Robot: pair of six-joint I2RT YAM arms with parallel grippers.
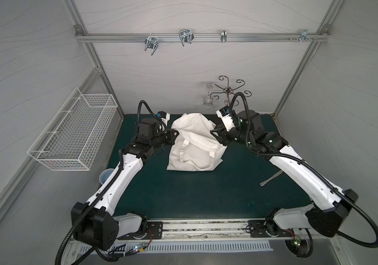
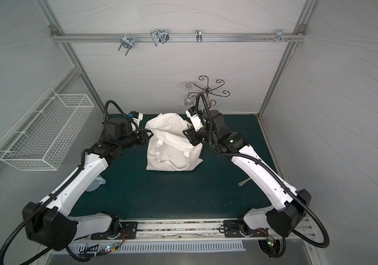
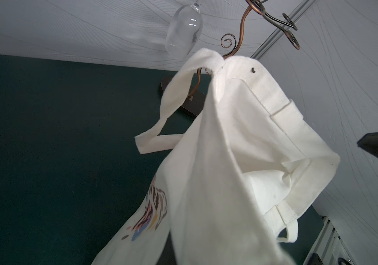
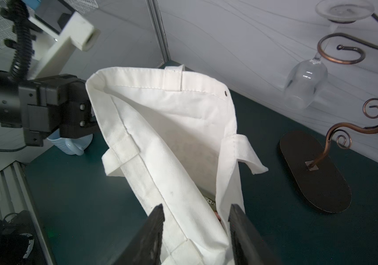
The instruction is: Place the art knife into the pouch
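The pouch, a white cloth bag [image 1: 193, 152], stands mid-table with its mouth held part open. My left gripper [image 1: 173, 136] is shut on the pouch's rim at its left side; the cloth hides its fingertips in the left wrist view. At the right side of the mouth, my right gripper is open, its fingers [image 4: 154, 227] pointing at the folded rim. Deep in the opening, a small dark strip with pale marks [image 4: 210, 203] shows beside something reddish. I cannot tell whether it is the art knife, which I do not clearly see elsewhere.
Behind the pouch stands a curly metal rack [image 4: 318, 152] with a hanging wine glass [image 4: 306, 81]. A slim grey utensil [image 1: 270, 178] lies at the right, partly under the right arm. A light blue cup [image 1: 105, 175] sits at the left edge. The front of the table is clear.
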